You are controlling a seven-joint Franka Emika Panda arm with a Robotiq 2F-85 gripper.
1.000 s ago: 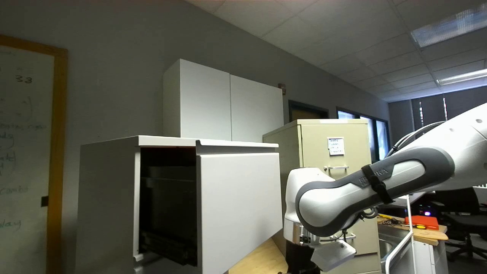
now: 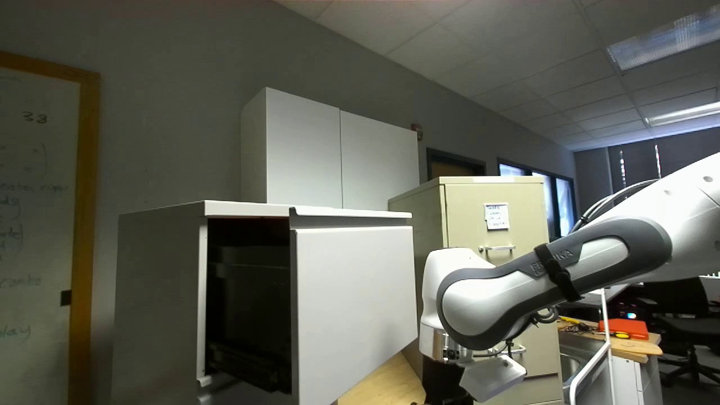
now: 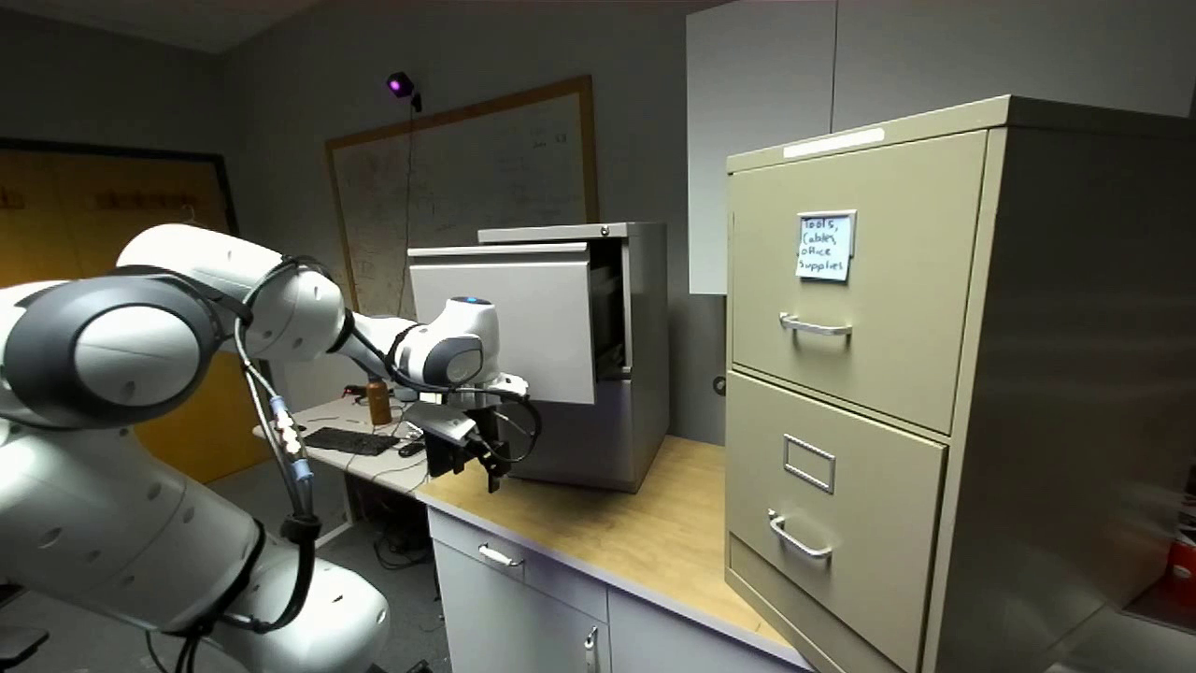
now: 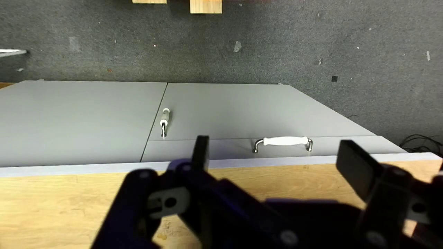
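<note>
A grey-white file cabinet stands on the wooden counter, its top drawer (image 2: 354, 304) pulled part way out; the dark interior shows at the side. In exterior view 2 the same drawer front (image 3: 505, 314) is partly behind the arm. My gripper (image 3: 468, 469) hangs just in front of the cabinet, pointing down over the counter's front edge. Its fingers stand wide apart in the wrist view, where the gripper has nothing between its fingertips. Beyond them, lower down, a white drawer handle (image 4: 284, 141) is visible. Exterior view 1 cuts off the fingertips.
A tall beige file cabinet (image 3: 841, 292) with metal handles stands to the right in exterior view 2. Between the cabinets the wooden counter (image 3: 673, 505) is bare. A desk with a keyboard (image 3: 350, 441) and a brown bottle (image 3: 378, 402) lies at the back left.
</note>
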